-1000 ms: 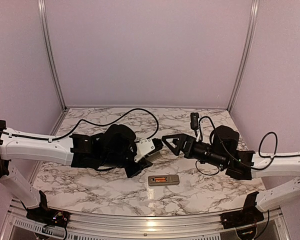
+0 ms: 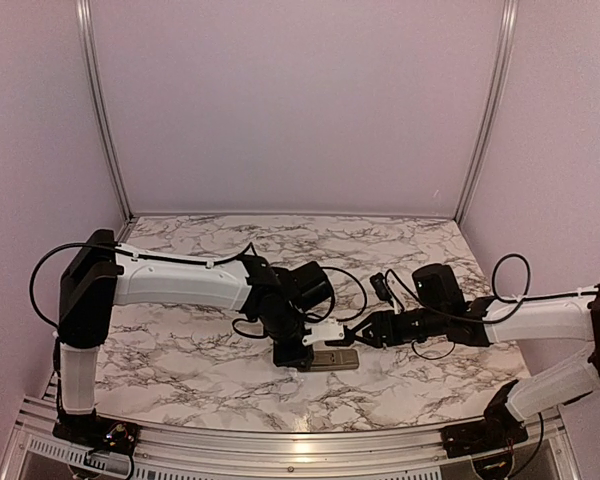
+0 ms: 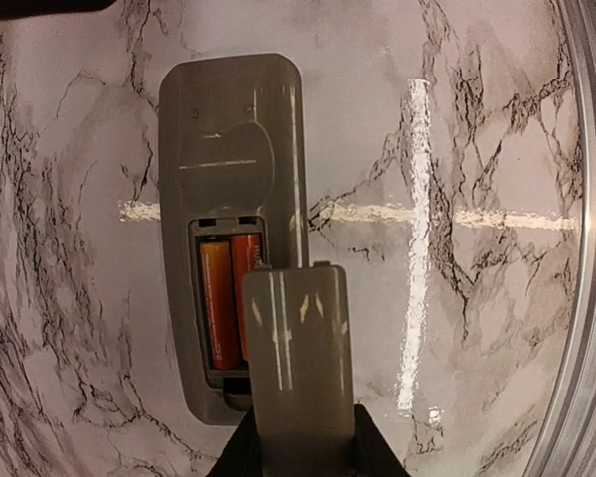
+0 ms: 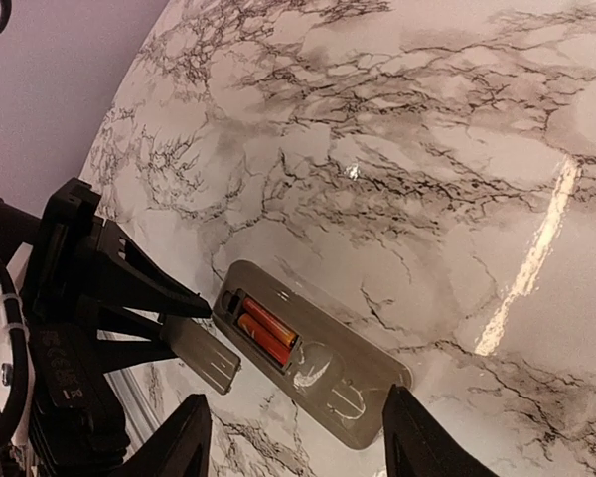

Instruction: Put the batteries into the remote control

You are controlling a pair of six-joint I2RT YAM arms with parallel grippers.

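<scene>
The grey remote control point(image 3: 228, 139) lies face down on the marble table with its compartment uncovered; two orange batteries point(image 3: 219, 303) sit inside. My left gripper is shut on the grey battery cover point(image 3: 298, 368), which hangs just over the lower side of the compartment, partly hiding one battery in the left wrist view. My right gripper is part open, with nothing between its fingertips, above and beside the remote, facing it.
The marble table point(image 2: 200, 380) is clear around the remote, apart from the arms and their cables. A metal rail point(image 2: 370, 440) runs along the front edge, and pale walls enclose the sides and back.
The left arm has moved right and down, bringing the cover to the remote. The right gripper has moved lower, toward the remote.
</scene>
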